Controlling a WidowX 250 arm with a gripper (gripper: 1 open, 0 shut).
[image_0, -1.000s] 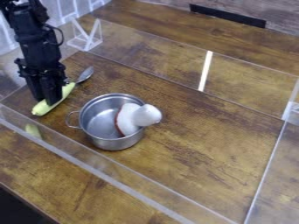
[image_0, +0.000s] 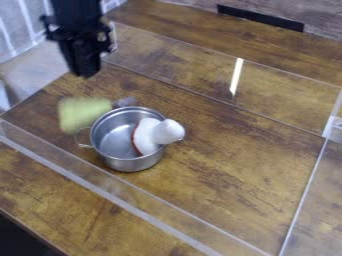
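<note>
A blurred black gripper (image_0: 76, 50) hangs at the upper left, above a pale yellow-green elongated object (image_0: 83, 113), also blurred, just left of the pot. Whether the gripper's fingers hold anything is too blurred to tell. A steel pot (image_0: 114, 150) stands left of centre with a white object (image_0: 162, 132) with a red edge inside it.
The wooden table (image_0: 247, 170) is clear to the right and at the back, crossed by clear panel edges and a short white strip (image_0: 235, 77). A black slot (image_0: 261, 18) is at the back.
The gripper has risen and moved right, away from the left side. The yellow-green object has shifted right toward the pot and is now blurred.
</note>
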